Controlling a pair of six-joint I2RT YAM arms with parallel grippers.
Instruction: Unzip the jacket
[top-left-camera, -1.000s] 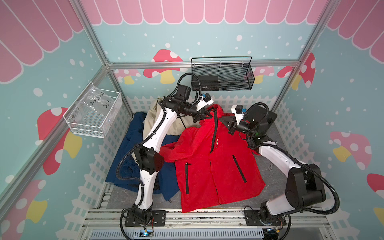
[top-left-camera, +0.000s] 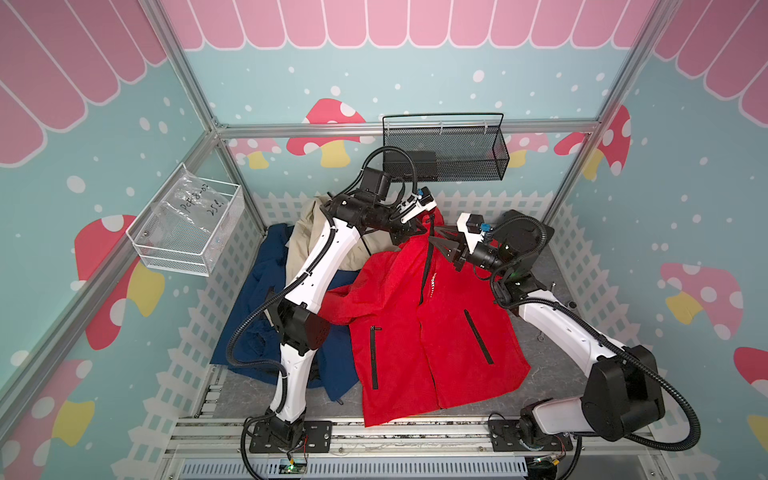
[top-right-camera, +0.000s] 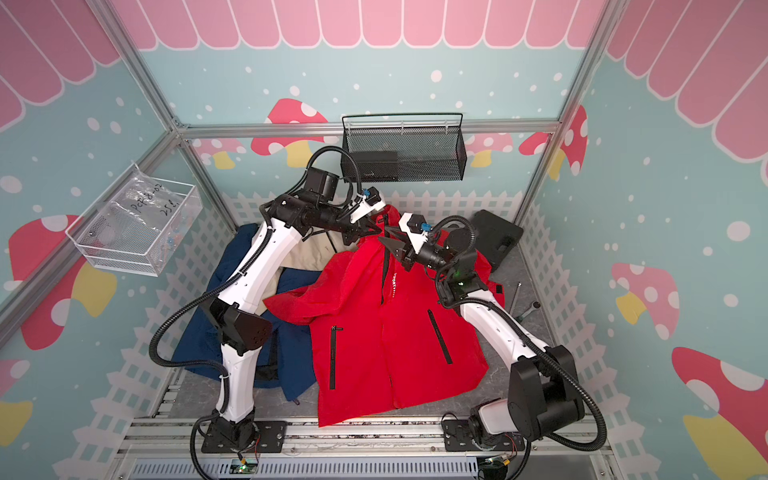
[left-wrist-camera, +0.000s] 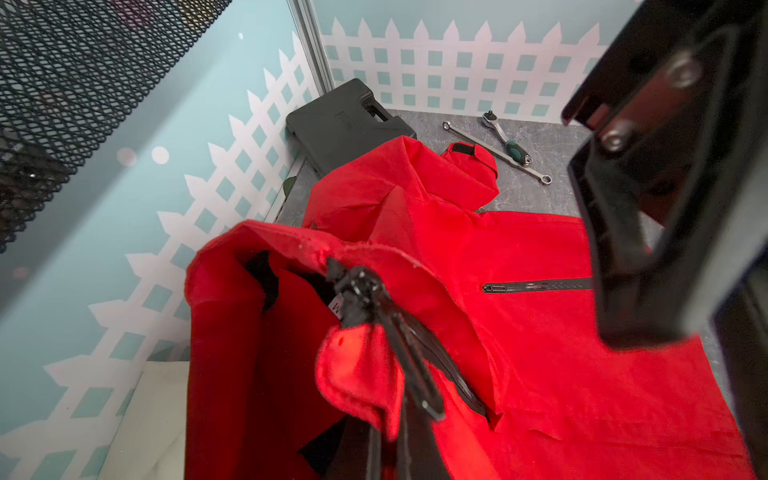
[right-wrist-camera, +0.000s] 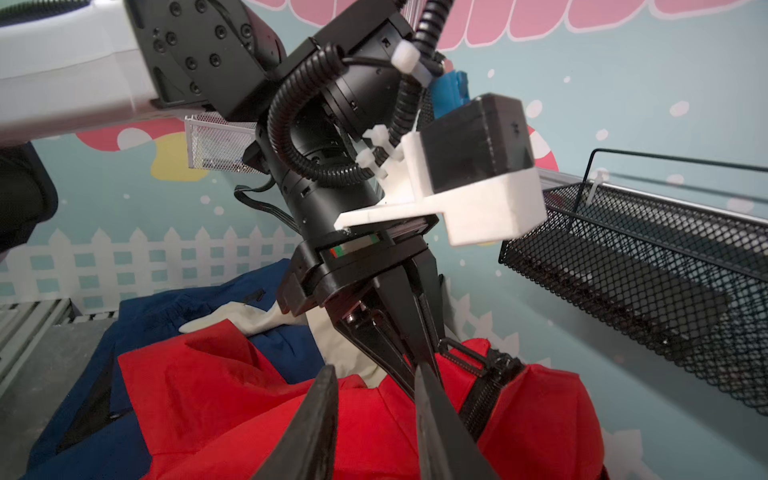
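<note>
The red jacket (top-left-camera: 424, 352) lies face up, its collar raised under both grippers, with the black front zipper (left-wrist-camera: 448, 368) running down from the top. My left gripper (top-left-camera: 413, 228) is shut at the collar; its fingertips meet red fabric beside the zipper top and pull tab (right-wrist-camera: 464, 352), which sit just over them in the right wrist view. Exactly what is between them is hard to see. My right gripper stands part open just right of the collar, facing the left gripper and zipper, with nothing visible between its fingers.
A black mesh basket (top-left-camera: 444, 148) hangs on the back wall above the collar, a white one (top-left-camera: 184, 248) on the left. Blue (top-right-camera: 200, 336) and beige garments lie at left. A dark case (left-wrist-camera: 328, 120), a wrench (left-wrist-camera: 496, 152) and a ratchet lie at right.
The left gripper and collar have shifted slightly right.
</note>
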